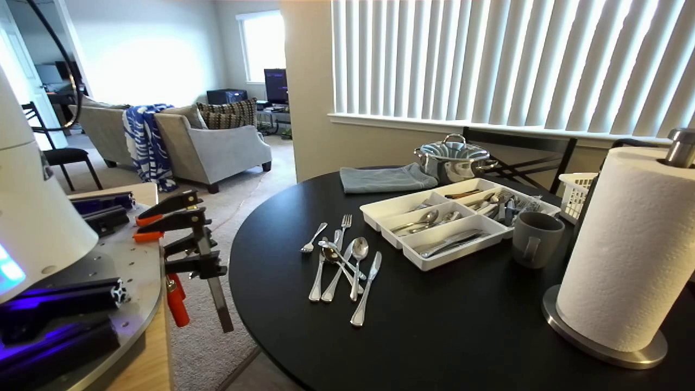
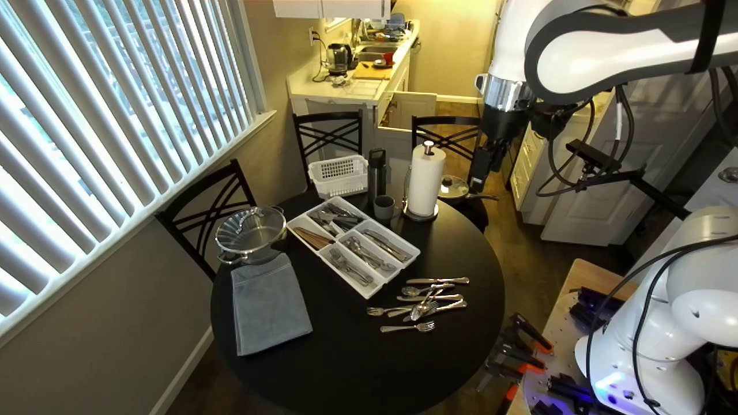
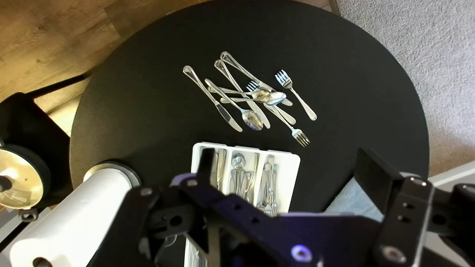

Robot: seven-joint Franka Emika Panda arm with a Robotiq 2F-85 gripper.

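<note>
Loose knives, forks and spoons lie in an overlapping pile (image 1: 335, 264) on the bare black table, and the wrist view shows a fork (image 3: 297, 95) and a knife (image 3: 212, 98) at the pile's edges. Beside them sits a white divided tray (image 2: 323, 253) with sorted cutlery in its compartments. My gripper is open, its two black fingers wide apart with nothing held between them. In the second exterior view it hangs high, past the paper towel roll and clear of the table. The gripper is outside the first exterior view.
A paper towel roll (image 1: 622, 247) stands tall near the mug (image 1: 536, 238). A glass-lidded pot (image 2: 251, 231) and a folded grey-blue cloth (image 2: 270, 304) occupy the window side. A white basket (image 2: 339, 174) and a dark bottle (image 2: 377, 173) are behind the tray. Bare tabletop surrounds the loose cutlery.
</note>
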